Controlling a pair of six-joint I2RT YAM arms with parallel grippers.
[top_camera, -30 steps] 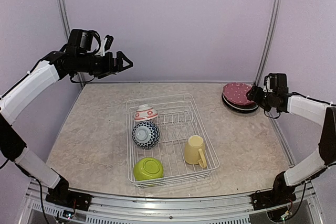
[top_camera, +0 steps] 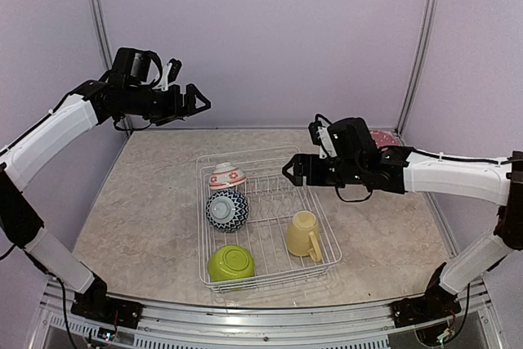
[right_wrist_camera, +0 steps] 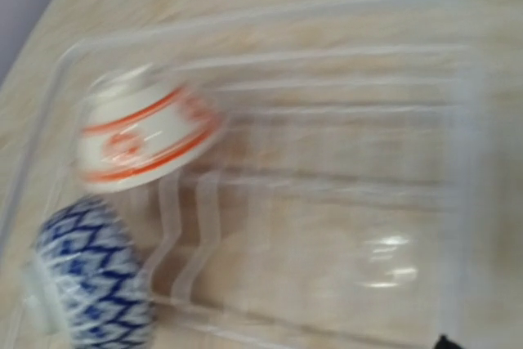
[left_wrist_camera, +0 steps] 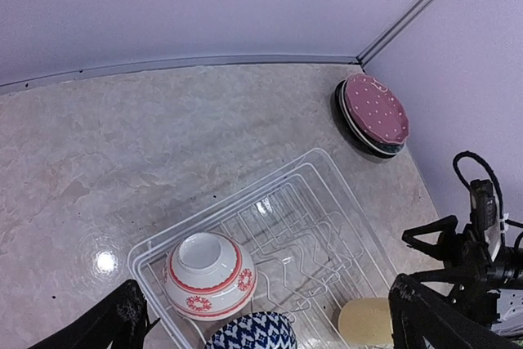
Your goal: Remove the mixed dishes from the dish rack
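The wire dish rack holds a white bowl with red flowers, a blue-and-white patterned bowl, a green bowl and a yellow mug. My left gripper is open, high above the left back of the table and empty. My right gripper is open over the rack's back right, nothing between its fingers. In the blurred right wrist view the flowered bowl and blue bowl lie at the rack's left.
A stack of plates with a pink one on top lies at the back right corner. The table is clear left of the rack, and there is bare surface to its right and behind it.
My right arm has swung left from beside the plate stack to over the rack. The left arm has barely moved; the dishes have not moved.
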